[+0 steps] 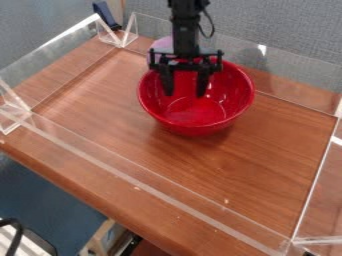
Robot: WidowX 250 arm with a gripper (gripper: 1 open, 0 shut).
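Observation:
A large red bowl (195,114) rests on the wooden table toward the back right. The black gripper (185,78) is over the bowl's back half, its fingertips around rim height, and it looks open with no object visible between its fingers. A purple round object (160,47) is behind the bowl, partly hidden by the arm.
The wooden table (107,150) is bordered by clear plastic walls (160,181). Its left and front areas are bare. A dark blue object (104,14) is at the back left corner, outside the surface.

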